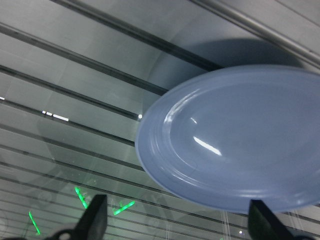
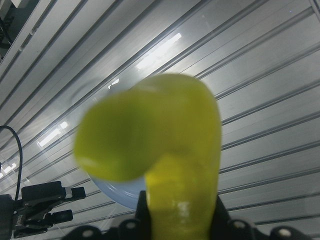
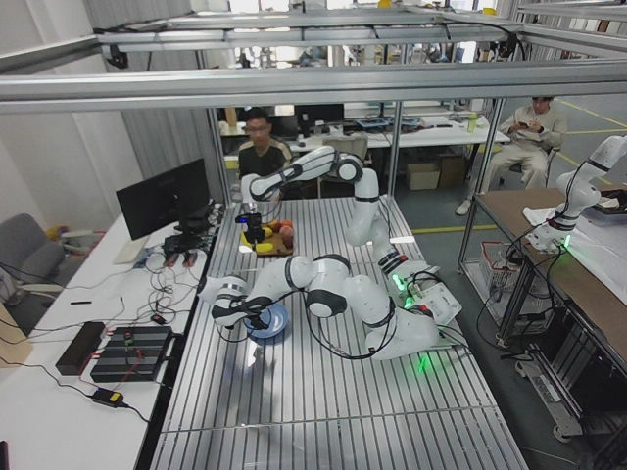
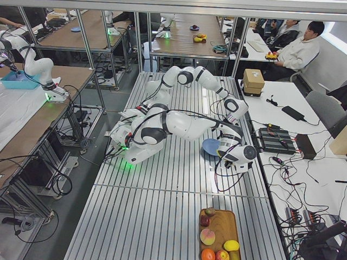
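A blue plate (image 1: 230, 135) lies on the slatted table; in the left wrist view it fills the right half, with my left gripper open over its near edge, nothing seen between the fingers. In the right wrist view a blurred yellow fruit, banana-like (image 2: 182, 195), is held in my right gripper, shut on it, with the plate (image 2: 120, 192) partly hidden behind it. In the camera left view the right gripper (image 3: 253, 230) hangs near a wooden fruit tray (image 3: 279, 250); the camera right view shows the tray (image 4: 217, 222) with several fruits.
The arms stretch across the slatted table (image 4: 146, 227), one in front of the other. A side desk (image 3: 59, 431) with a monitor, boxes and cables runs along one edge. The near part of the table in the camera left view is clear.
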